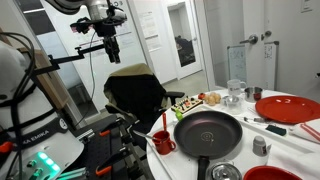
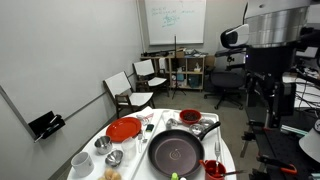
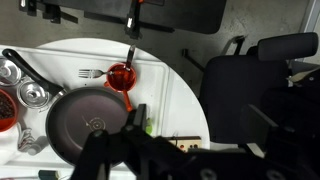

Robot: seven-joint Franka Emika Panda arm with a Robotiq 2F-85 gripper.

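My gripper stands open, with nothing between its fingers; in the wrist view they frame the lower part of the picture. Exterior view 1 has it high at the upper left, well above the table and apart from everything on it. A black frying pan (image 1: 208, 130) rests on the white table, its handle towards the front. Beside the pan is a red mug (image 1: 163, 143) with utensils standing in it. The wrist view shows a fork (image 3: 92, 73) and a red-handled utensil (image 3: 127, 99) reaching out of this mug.
A red plate (image 1: 287, 108) lies at the back right, and a red bowl (image 1: 272, 173) at the front right. White mug (image 2: 82, 163) and steel pot (image 2: 102, 144) stand near the plate. A black chair (image 3: 255, 95) is beside the table. The air around the gripper is free.
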